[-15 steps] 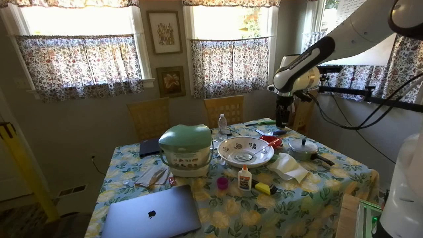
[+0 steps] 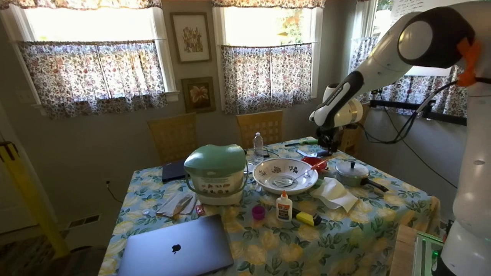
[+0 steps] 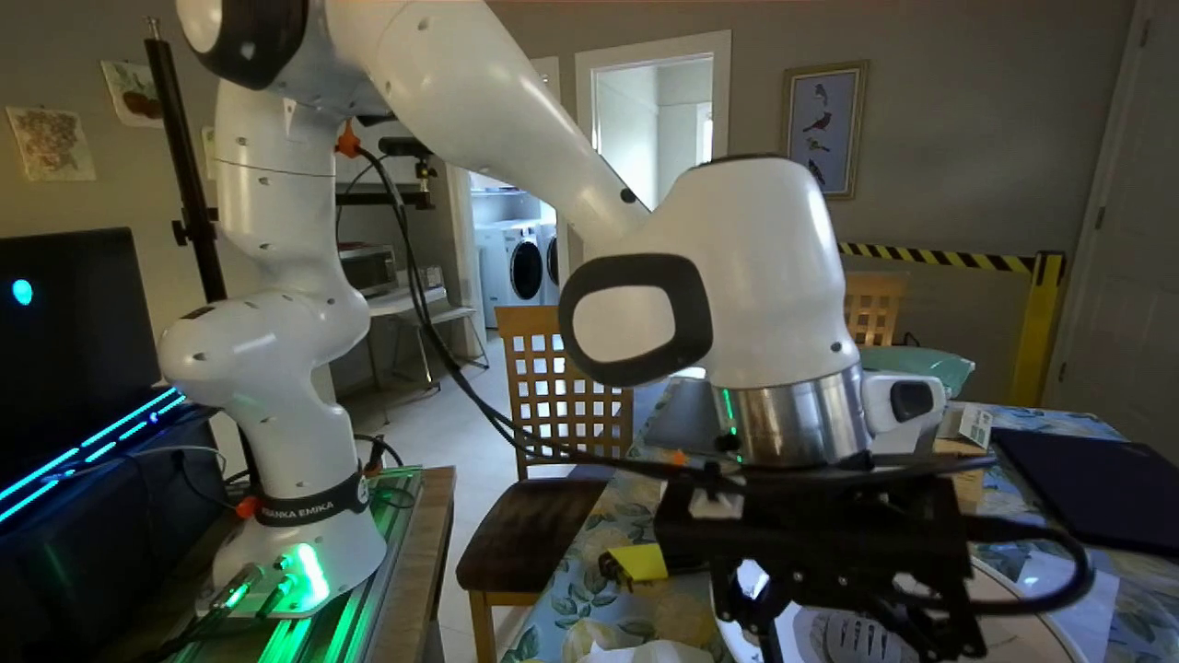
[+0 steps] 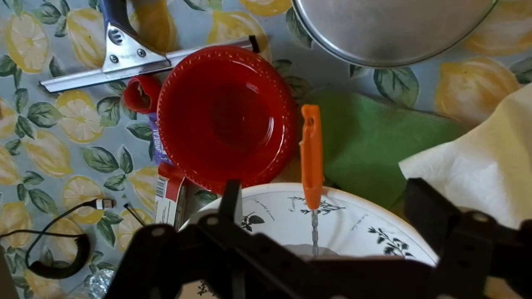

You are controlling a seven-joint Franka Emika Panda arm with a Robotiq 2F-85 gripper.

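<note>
My gripper is open, its fingers wide apart with nothing held between them. Between and beyond the fingertips, in the wrist view, rises the orange handle [image 4: 312, 159] of a slotted spatula. The handle leans over the rim of the large white bowl [image 4: 389, 226] with dark plant prints. In exterior view 1 the spatula's slotted head [image 2: 283, 182] rests inside that bowl. A red bowl [image 4: 224, 119] sits beside the white one. From exterior view 1 the gripper [image 2: 332, 149] hangs above the table's far right part; exterior view 2 shows it close up, fingertips cut off.
A squeegee [image 4: 134, 55] lies by the red bowl, and a lidded pot [image 2: 352, 174] stands nearby. A green cloth [image 4: 369, 144] and white paper [image 4: 474, 159] are beside the white bowl. Glue bottle [image 2: 284, 207], purple cup [image 2: 258, 212], green-lidded bin [image 2: 215, 174] and laptop [image 2: 177, 246] occupy the nearer side.
The arm has swung and tilted, with its wrist lower and slightly to the left in exterior view 1. The objects on the table have stayed where they were.
</note>
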